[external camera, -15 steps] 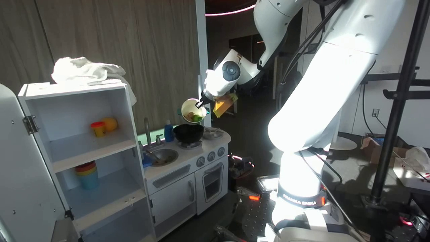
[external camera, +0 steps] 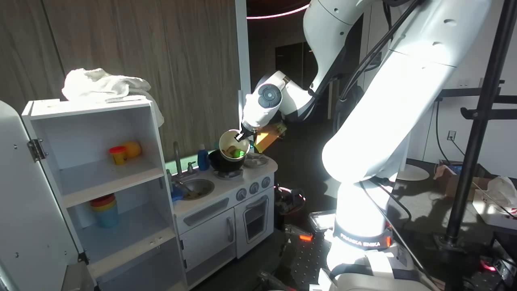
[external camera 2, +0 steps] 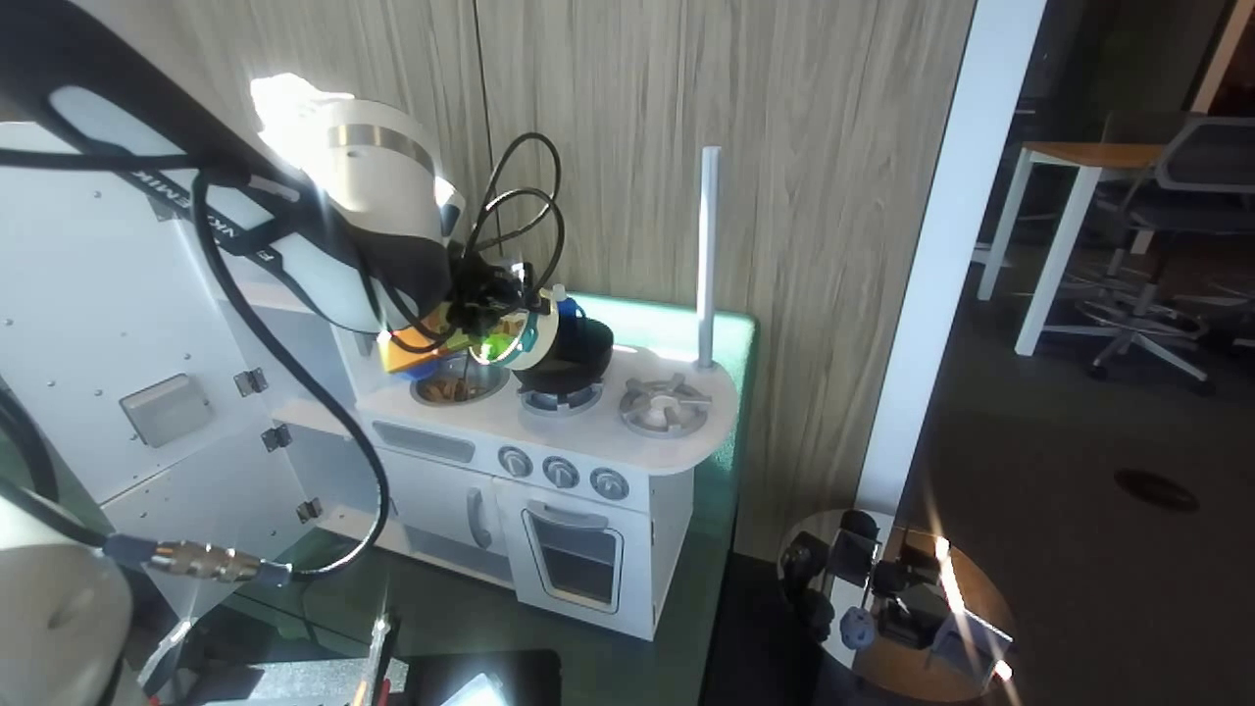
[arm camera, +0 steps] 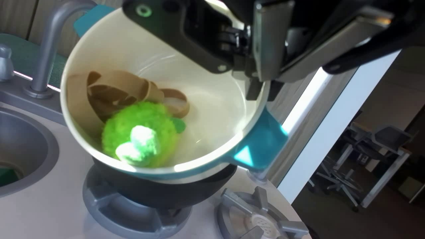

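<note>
My gripper is shut on the rim of a cream-and-teal pot [arm camera: 215, 103], one finger inside the wall and one outside. The pot is tilted, its mouth facing the wrist camera. A fuzzy green ball [arm camera: 139, 133] and brown curled strips [arm camera: 119, 87] lie inside it against the low side. Below and behind the pot, a black pan [external camera 2: 577, 359] sits on the left burner of the toy stove. In exterior view 1 the pot [external camera: 226, 138] overlaps the pan [external camera: 220, 165], hiding part of it; whether they touch I cannot tell.
Left of the pan are the sink [external camera: 202, 187], the faucet [external camera: 177, 157] and a blue bottle [external camera: 203, 159]. The right burner [external camera 2: 665, 406] is empty. An open white shelf unit [external camera: 114, 182] holds cups and an orange object. The wooden wall stands close behind.
My gripper and the pot have come down and moved slightly toward the pan. The pot now covers much of the pan's upper part in exterior view 1, where a gap showed before.
</note>
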